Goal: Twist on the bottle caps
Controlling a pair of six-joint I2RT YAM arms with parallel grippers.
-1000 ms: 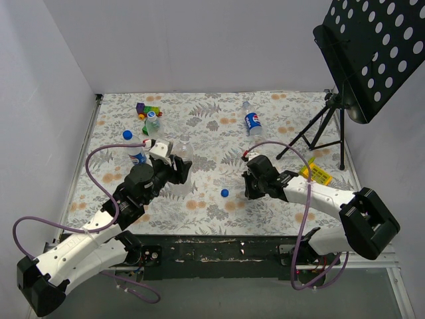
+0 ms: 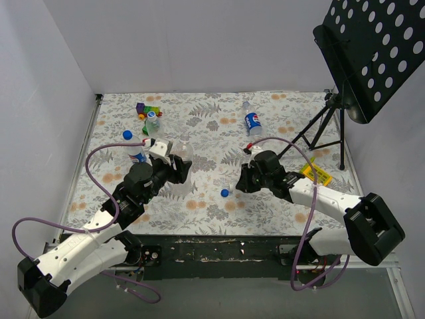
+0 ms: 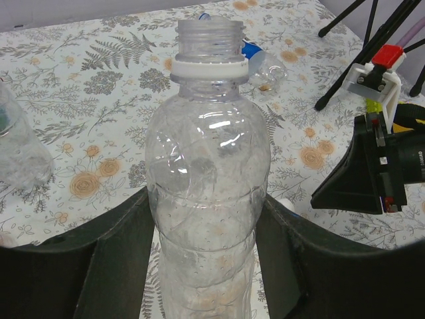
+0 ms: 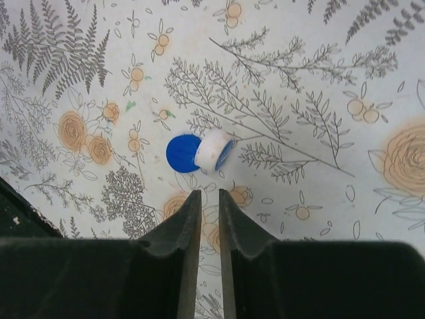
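My left gripper is shut around the body of a clear ribbed bottle point(image 3: 206, 146), which stands upright with a bare threaded neck. Two small caps lie on the patterned table in front of the right gripper. One is a blue cap point(image 4: 182, 153), showing its flat blue face. Touching it, a white cap point(image 4: 213, 151) rests tilted, with blue at one end. My right gripper stands slightly open just short of the caps, with only table visible in the narrow gap between its fingers.
A blue-capped bottle point(image 2: 133, 147) and another clear bottle point(image 2: 153, 125) stand at the left, near toy blocks point(image 2: 146, 110). A Pepsi bottle point(image 2: 252, 121) is at the back. The yellow basket point(image 2: 316, 174) and black tripod stand point(image 2: 341, 126) occupy the right side.
The right gripper's fingertips have come slightly left toward the caps. The white cap now shows beside the blue one. The left arm stays still.
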